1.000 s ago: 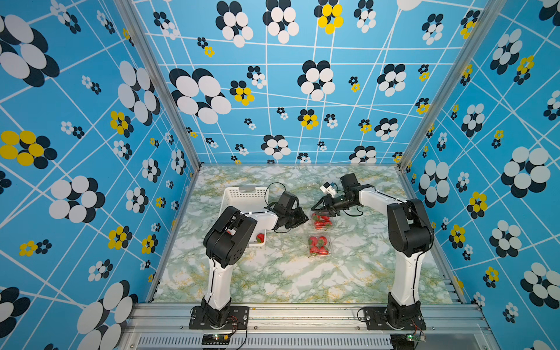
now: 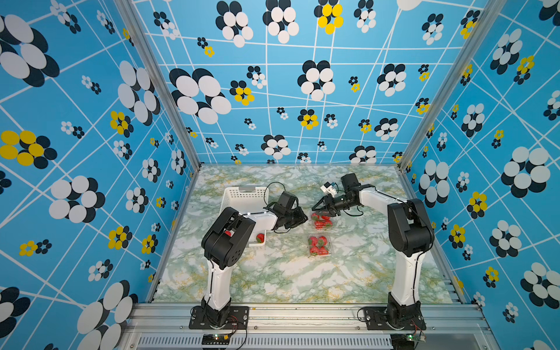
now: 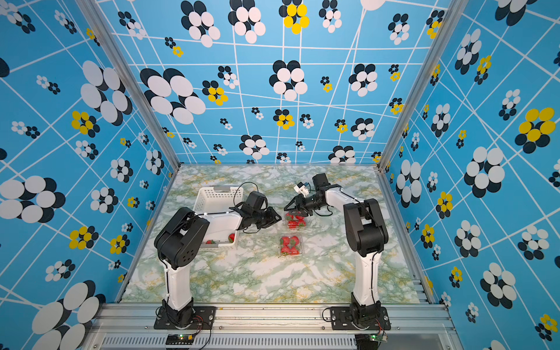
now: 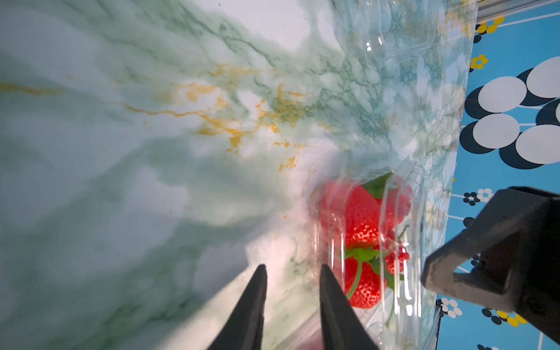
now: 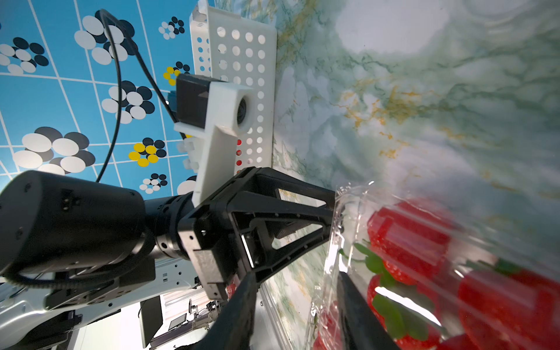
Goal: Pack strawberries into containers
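Observation:
A clear container (image 2: 322, 224) with red strawberries stands mid-table; whether its lid is closed I cannot tell. My left gripper (image 2: 305, 218) is just left of it, part open with nothing gripped. In the left wrist view, strawberries (image 4: 361, 221) show through the container wall, beyond my left fingers (image 4: 248, 309). My right gripper (image 2: 315, 208) is low over the container's far left part. Its fingers (image 5: 348, 303) stand apart in the right wrist view, by the container's clear rim; contact is unclear. Nearer the front sits another strawberry-filled clear container (image 2: 319, 245).
A white perforated basket (image 3: 218, 198) stands at the left, partly behind my left arm, with a few strawberries (image 3: 231, 238) near its front. Another clear plastic piece (image 4: 402, 26) lies towards the back. The table's front is free.
My left arm's elbow has shifted slightly to the left, and its gripper has barely moved. The right arm and both containers look unchanged.

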